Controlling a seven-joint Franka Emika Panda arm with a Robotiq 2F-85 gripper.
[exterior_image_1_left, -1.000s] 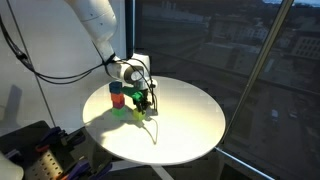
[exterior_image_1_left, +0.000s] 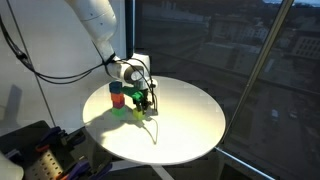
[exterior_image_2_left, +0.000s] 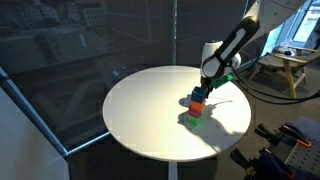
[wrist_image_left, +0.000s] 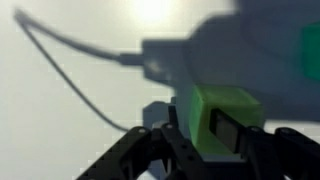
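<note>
A yellow-green block (wrist_image_left: 232, 97) rests on the white table in the wrist view. My gripper is partly open, its dark fingers (wrist_image_left: 227, 130) close over the block's near side. One finger overlaps the block and the other stands to its left; contact cannot be made out. In exterior view 1 the same yellow-green block (exterior_image_1_left: 137, 115) lies just below my gripper (exterior_image_1_left: 142, 108). Beside it rises a stack with a blue block (exterior_image_1_left: 116, 87) on top, a red block (exterior_image_1_left: 118, 100) in the middle and a green block (exterior_image_1_left: 118, 112) at the bottom.
From the other side, the stack's blue block (exterior_image_2_left: 195, 108) stands in front of the arm and hides the fingertips. A teal-green thing (wrist_image_left: 312, 50) shows at the wrist view's right edge. Most of the round white table (exterior_image_1_left: 195, 120) is bare.
</note>
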